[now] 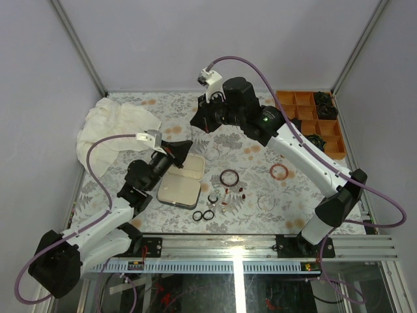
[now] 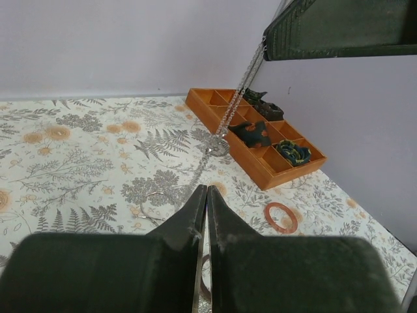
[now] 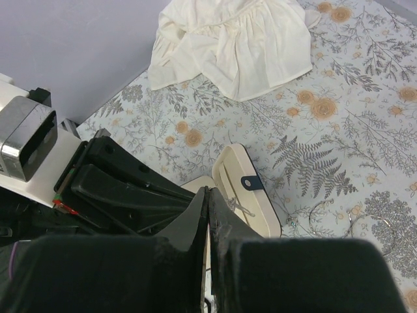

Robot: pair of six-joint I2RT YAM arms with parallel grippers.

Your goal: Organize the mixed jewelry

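Note:
A silver chain (image 2: 238, 98) hangs from my right gripper (image 1: 195, 123), whose fingers (image 2: 339, 32) cross the upper right of the left wrist view. That gripper is shut on the chain; in the right wrist view a bit of it shows beyond the fingertips. My left gripper is shut with nothing between its fingers, and the chain runs down past them on the outside. From above, the left gripper stands over the far part of the open cream jewelry box (image 1: 179, 190). The chain's lower end hangs beyond the left fingertips.
Bracelets and small jewelry, including a dark bangle (image 1: 229, 178) and black rings (image 1: 208, 214), lie right of the box. A reddish bangle (image 1: 279, 172) lies farther right. An orange compartment tray (image 1: 303, 98) stands at the back right, a white cloth (image 1: 107, 127) at the back left.

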